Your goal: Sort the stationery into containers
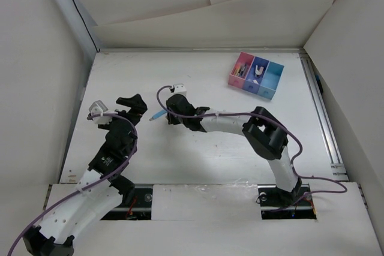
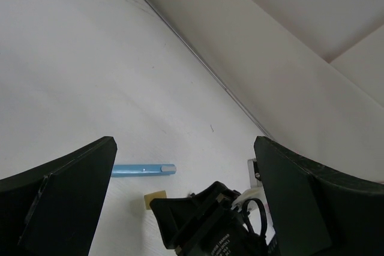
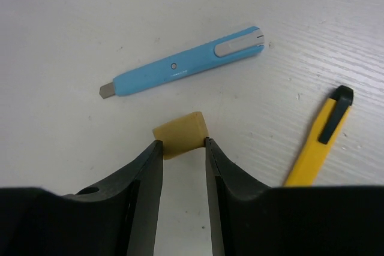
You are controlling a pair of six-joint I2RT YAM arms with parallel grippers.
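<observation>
A blue pen-shaped cutter (image 1: pixel 158 114) lies on the table, seen also as a blue tool (image 3: pixel 186 64) in the right wrist view. My right gripper has its fingertips at a small tan block (image 3: pixel 180 130); whether it grips it is unclear. A yellow-and-black cutter (image 3: pixel 315 145) lies to its right. My left gripper stands open at the table's left, nothing between its fingers, with the right gripper visible beyond it.
A three-compartment container (image 1: pixel 270 82), pink, dark blue and light blue, stands at the back right with small items in the pink and middle sections. The table's back and front middle are clear.
</observation>
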